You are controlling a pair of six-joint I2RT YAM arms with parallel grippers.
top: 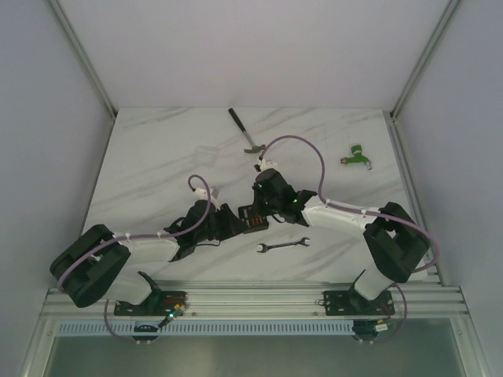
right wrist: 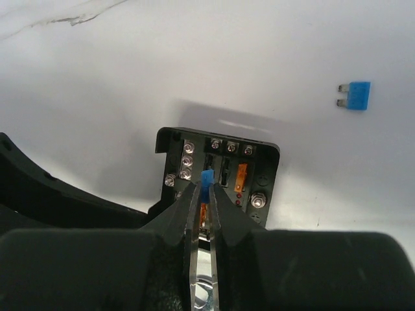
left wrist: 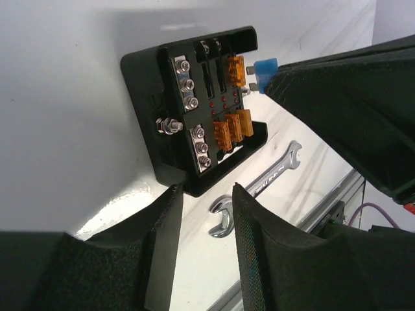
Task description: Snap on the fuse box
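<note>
The black fuse box (left wrist: 181, 103) lies on the marble table between my grippers, with orange fuses (left wrist: 223, 133) seated in it. My right gripper holds a small blue fuse just above the box; in the left wrist view this fuse (left wrist: 266, 72) is beside the upper orange fuse. My left gripper is at the box's side, fingertips close together by its lower corner; whether they grip it is unclear. Another blue fuse (right wrist: 355, 95) lies apart on the table.
A wrench (top: 283, 245) lies in front of the box, a hammer (top: 244, 129) behind it, a green fitting (top: 356, 157) at the back right and a clear tray (top: 205, 156) at the back left.
</note>
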